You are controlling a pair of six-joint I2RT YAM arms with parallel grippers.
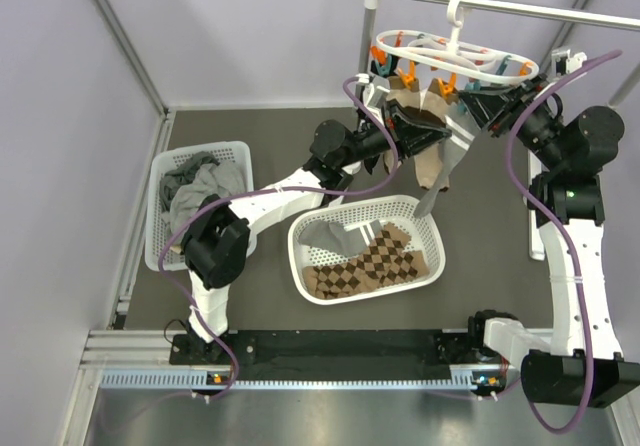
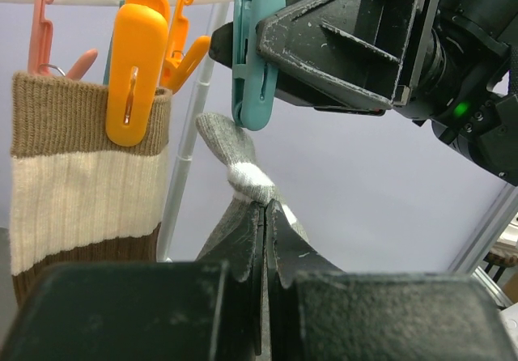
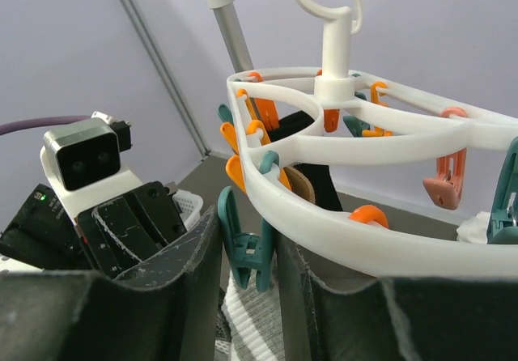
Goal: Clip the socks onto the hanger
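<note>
A grey sock with white stripes (image 2: 251,175) hangs from my left gripper, which is shut on it. Its bunched top edge lies just below and left of a teal clip (image 2: 257,61); whether the two touch is hard to tell. My right gripper is shut on that teal clip (image 3: 245,252), which hangs from the rim of the white round hanger (image 3: 356,146). Beside it, an orange clip (image 2: 136,70) grips the cuff of a brown-and-cream sock (image 2: 85,191). The grey sock's lower end (image 1: 430,201) dangles near the white basket's right rim.
Below the hanger, a white basket (image 1: 300,251) holds a grey sock (image 1: 330,238) and checkered brown socks (image 1: 365,266). Another basket (image 1: 155,216) with grey cloth stands at the left. The hanger's hook sits on a metal rail (image 1: 520,8). Other clips crowd the ring.
</note>
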